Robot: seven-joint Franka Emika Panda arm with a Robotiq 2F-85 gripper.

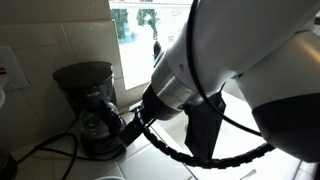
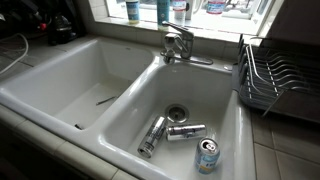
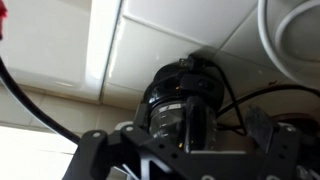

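Note:
A black coffee maker (image 1: 85, 80) stands in the tiled corner in exterior view 1. The wrist view faces the coffee maker (image 3: 182, 90), with its glass and dark handle partly visible between my fingers. My gripper is open there, one finger (image 3: 268, 130) to the right and the other to the left. I cannot tell whether either finger touches it. Exterior view 1 puts the gripper (image 1: 128, 122) at the coffee maker's right side, its fingers dark and hard to separate from it.
Cables (image 1: 45, 148) run along the counter by the coffee maker. In exterior view 2, a white double sink (image 2: 122, 100) has three cans, one of them an upright can (image 2: 207, 155), in its right basin. A dish rack (image 2: 280, 75) stands right of it.

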